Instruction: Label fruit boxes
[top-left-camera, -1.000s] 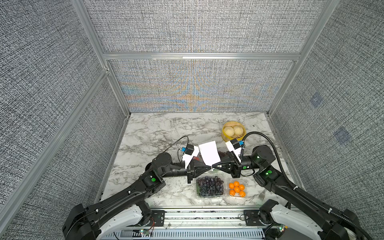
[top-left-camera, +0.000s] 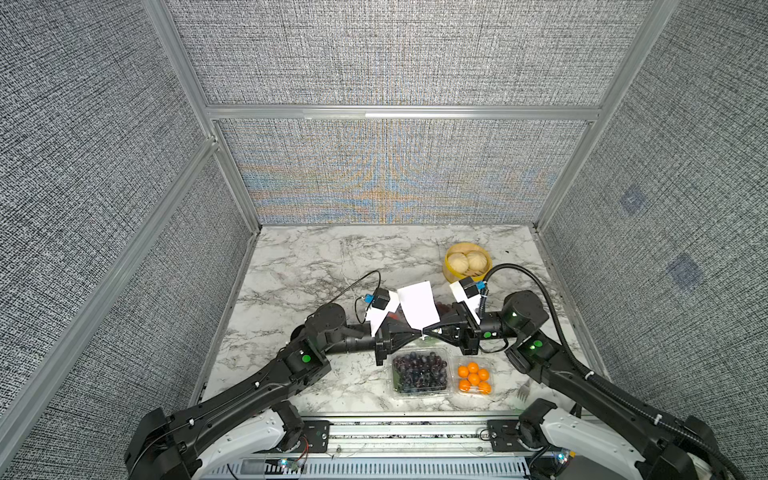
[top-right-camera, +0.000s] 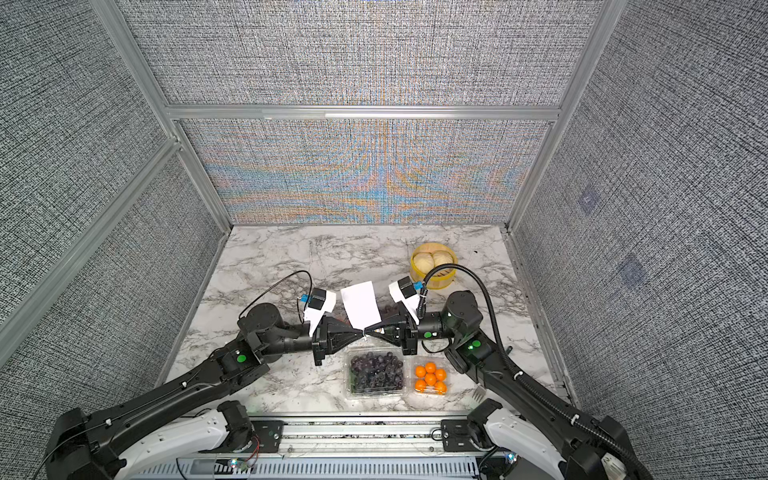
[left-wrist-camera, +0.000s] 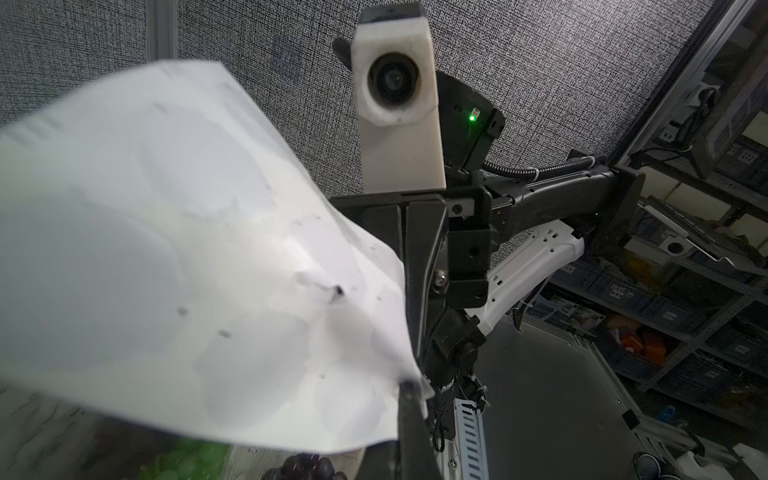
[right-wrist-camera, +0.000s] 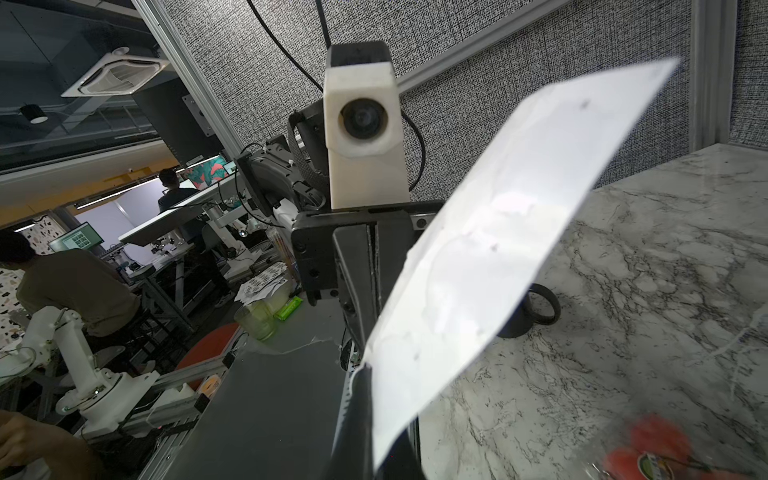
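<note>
A white sheet (top-left-camera: 417, 302) stands up above the table where my two grippers meet tip to tip. My left gripper (top-left-camera: 416, 332) is shut on its lower edge from the left. From the right, my right gripper (top-left-camera: 428, 329) is shut at that same edge. Up close in the left wrist view, the sheet (left-wrist-camera: 200, 264) bends and creases near the fingertips. The clear box of dark grapes (top-left-camera: 421, 373) lies in front of the grippers, with the box of orange fruit (top-left-camera: 473, 378) to its right. A box with red fruit (right-wrist-camera: 657, 448) bears a small round label in the right wrist view.
Green grapes (left-wrist-camera: 184, 460) show under the sheet's lower edge. A yellow steamer (top-left-camera: 467, 261) with buns stands at the back right. A fork (top-left-camera: 524, 390) lies at the front right. The table's back left is clear.
The sheet and both gripper tips have shifted only very slightly. The boxes and the steamer have stayed put.
</note>
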